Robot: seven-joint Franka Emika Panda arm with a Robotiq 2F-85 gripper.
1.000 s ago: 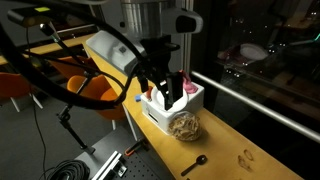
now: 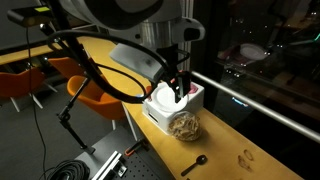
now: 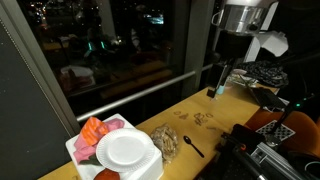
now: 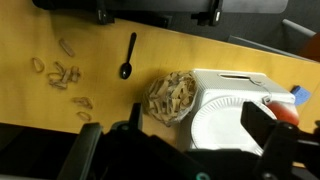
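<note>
My gripper is open, its two dark fingers standing wide apart in the wrist view, with nothing seen held between them. Beneath it lie a clear plastic bag of brown pieces (image 4: 172, 94) and a round white plate (image 4: 222, 125). The plate rests on a white container (image 4: 222, 80). A dark spoon (image 4: 126, 68) lies on the table beside the bag. Several small brown pieces (image 4: 72, 75) are scattered farther left. In exterior view 1 the arm hides part of the container (image 2: 158, 112); the bag (image 2: 184, 127) stands beside it.
Pink and orange items (image 3: 94, 130) sit in the container at the plate's side. Bare wooden table (image 2: 222, 143) lies around the spoon. A metal rail (image 2: 270, 112) and dark window run along the table's far side. Orange chairs (image 2: 97, 100) stand behind the arm.
The arm has shifted and turned in exterior view 1, its hand now slightly more to the right, above the container. The bag, spoon and scattered pieces have not moved.
</note>
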